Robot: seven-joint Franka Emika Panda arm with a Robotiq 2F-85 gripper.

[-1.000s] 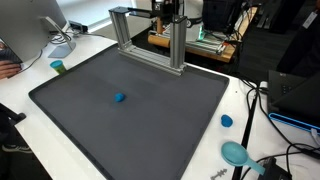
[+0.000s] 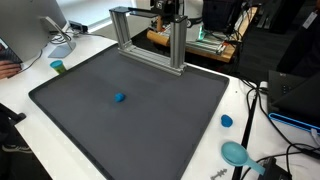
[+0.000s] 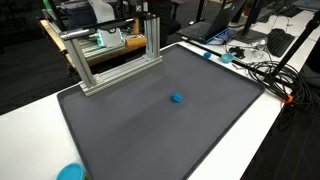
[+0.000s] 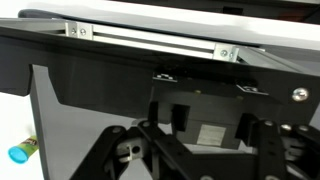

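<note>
In the wrist view my gripper stands open at the bottom centre, its dark fingers spread apart and nothing clearly held between them. Just beyond it runs a long black panel [image 4: 90, 85] with silver brackets, on a metal frame. That frame [image 2: 150, 55] rises at the mat's far edge in exterior view 1. A small blue object [image 2: 120, 97] lies on the dark grey mat [image 2: 130, 130]; exterior view 2 shows the same blue object [image 3: 177, 98]. My gripper cannot be made out clearly in either exterior view.
Beyond the mat's edge sit another blue piece [image 2: 226, 121] and a turquoise dish-like item [image 2: 240, 155]. A green container [image 2: 58, 67] stands past the opposite side. Black cables [image 3: 270, 75] cluster beside the mat. Most of the mat is bare.
</note>
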